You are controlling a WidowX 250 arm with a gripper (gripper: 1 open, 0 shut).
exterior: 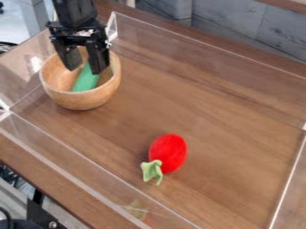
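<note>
The black gripper (79, 52) hangs over a light wooden bowl (61, 91) at the upper left of the camera view, its fingers at the bowl's back part. Inside the bowl lies a green object (85, 79), partly hidden by the bowl and gripper. I cannot tell how far apart the fingers are or whether anything is between them. A red object with a pale green leafy top (167, 154) lies on the table at the lower middle.
The wooden table (227, 107) is mostly clear on the right and at the back. Clear rims run along its edges. A grey wall stands behind.
</note>
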